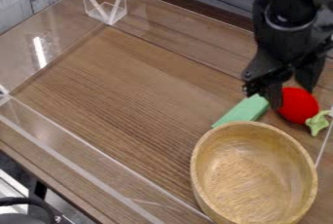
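Observation:
My black gripper [271, 80] hangs at the upper right, fingers apart and pointing down, just above and left of a red object [298, 106] with a green leafy top, perhaps a toy strawberry or radish. Nothing shows clearly between the fingers. A green block [240, 113] lies left of the red object. A wooden bowl [251, 201] stands at the bottom right.
A clear plastic V-shaped piece [105, 7] stands at the back left on the wooden table [117, 92]. The middle and left of the table are otherwise clear. A dark round item shows at the bottom left edge.

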